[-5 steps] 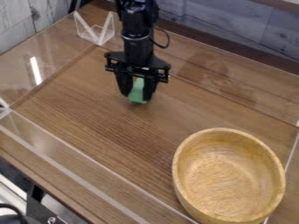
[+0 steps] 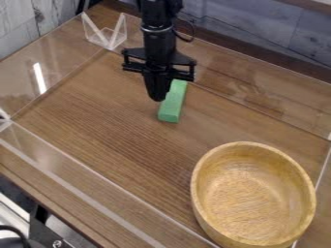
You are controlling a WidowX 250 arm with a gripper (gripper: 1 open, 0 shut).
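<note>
The black robot gripper hangs in the upper middle of the camera view, low over the wooden table. A green oblong object lies on the table just right of and partly behind the gripper's fingertips. The gripper is shut, with nothing seen held between its fingers; whether it touches the green object cannot be told.
A large yellow bowl sits at the lower right. Clear plastic pieces stand along the left and upper left edges of the table, and dark cables show at the bottom left. The middle and right of the table are mostly clear.
The gripper has risen slightly, and the green object now shows more fully to the right of its fingers rather than behind them.
</note>
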